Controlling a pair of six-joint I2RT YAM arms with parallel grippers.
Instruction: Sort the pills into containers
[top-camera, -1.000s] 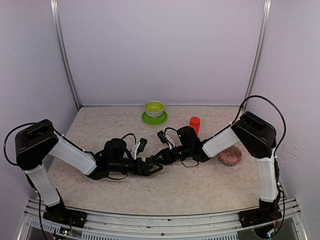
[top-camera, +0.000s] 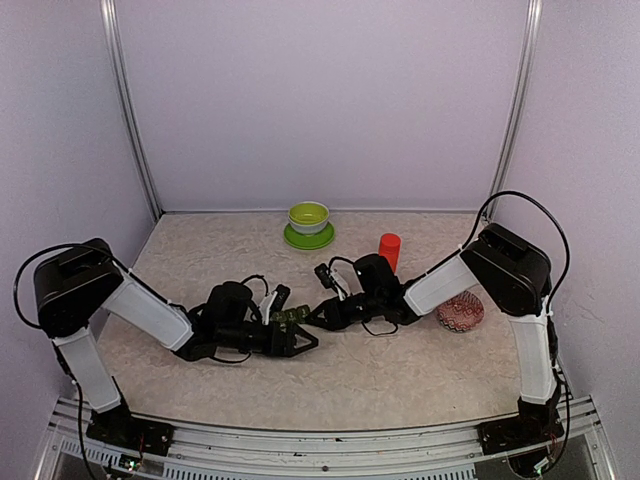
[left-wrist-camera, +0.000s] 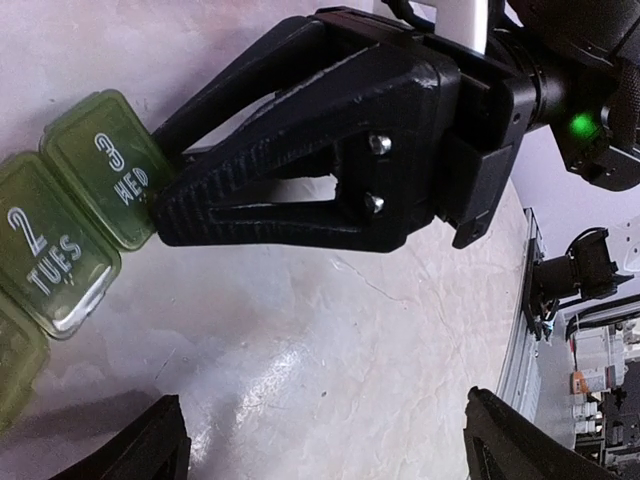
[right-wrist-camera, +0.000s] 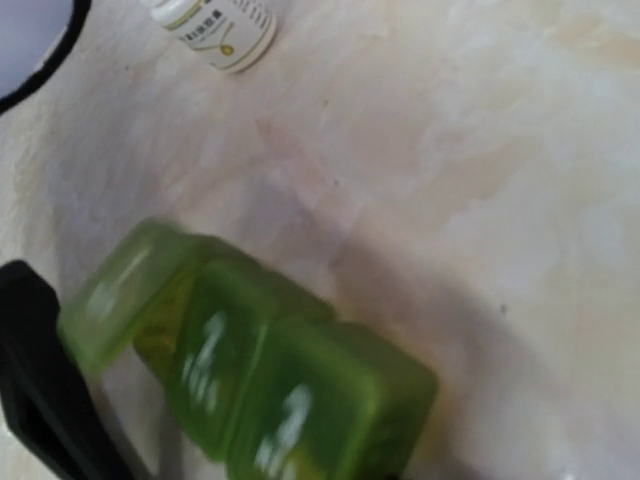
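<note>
A green pill organizer (top-camera: 290, 315) sits mid-table between my grippers. In the left wrist view its TUES compartment (left-wrist-camera: 55, 250) and WED compartment (left-wrist-camera: 105, 170) show, with my right gripper shut on the WED end. My left gripper (top-camera: 305, 342) is open, just in front of the organizer, its fingertips at the bottom corners of the left wrist view. In the right wrist view the organizer (right-wrist-camera: 300, 390) has one lid (right-wrist-camera: 130, 290) raised, and a white pill bottle (right-wrist-camera: 215, 30) lies beyond it.
A bowl (top-camera: 308, 212) on a green plate (top-camera: 309, 240) stands at the back, a red cup (top-camera: 390, 250) behind my right arm, a patterned red dish (top-camera: 460, 312) to the right. The front of the table is clear.
My left gripper has moved slightly left and toward the front, uncovering more of the green organizer in the top view. The right arm has barely moved.
</note>
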